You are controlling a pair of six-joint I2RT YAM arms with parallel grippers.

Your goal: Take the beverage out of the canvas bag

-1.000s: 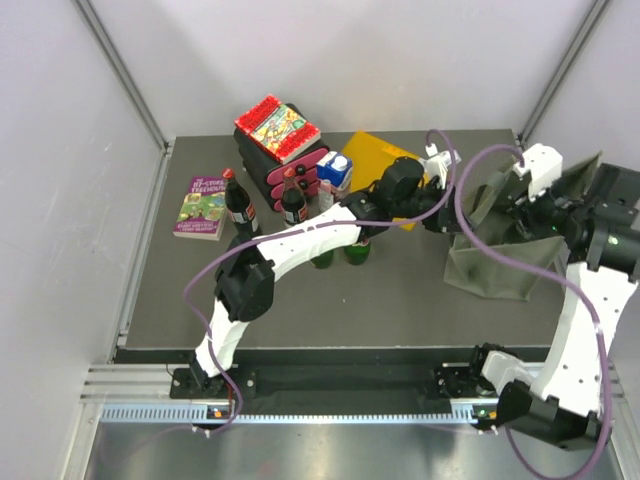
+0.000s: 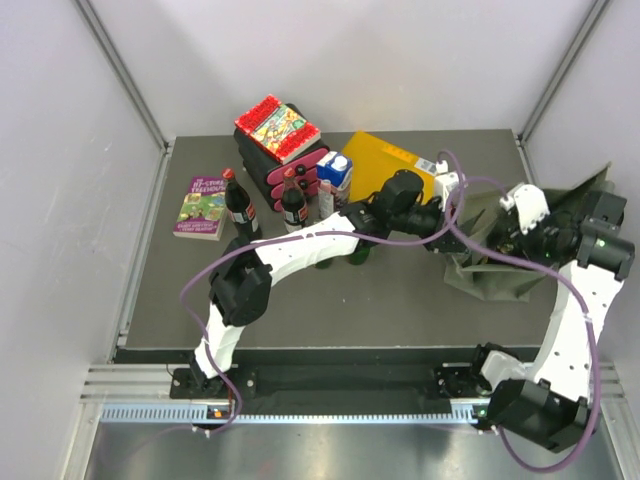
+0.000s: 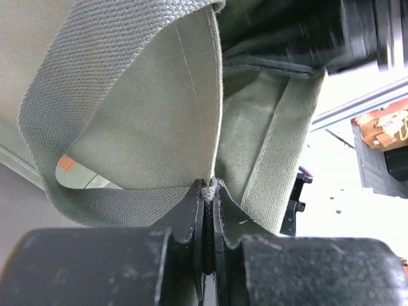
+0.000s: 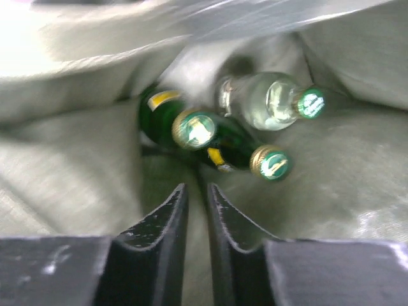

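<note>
The olive canvas bag (image 2: 495, 283) stands at the right of the table with its mouth open. In the left wrist view, my left gripper is shut on the bag's edge, and a grey strap (image 3: 54, 115) loops beside it. My right gripper is inside the bag, its fingers a little apart and nothing between them. Beyond those fingertips lie two green bottles with gold-rimmed caps, one green bottle (image 4: 239, 145) in front of the other. Touching or close by them is a clear bottle (image 4: 268, 102) with a green cap. The top view hides the right fingertips.
Two dark bottles with red caps, one a cola bottle (image 2: 240, 207), stand left of centre beside a blue-white carton (image 2: 335, 172). A yellow box (image 2: 375, 160) and a purple book (image 2: 202, 208) lie farther out. The front middle of the table is clear.
My right arm has shifted left and down over the bag since a second ago. The left gripper has moved slightly right, and the near side of the bag has changed shape.
</note>
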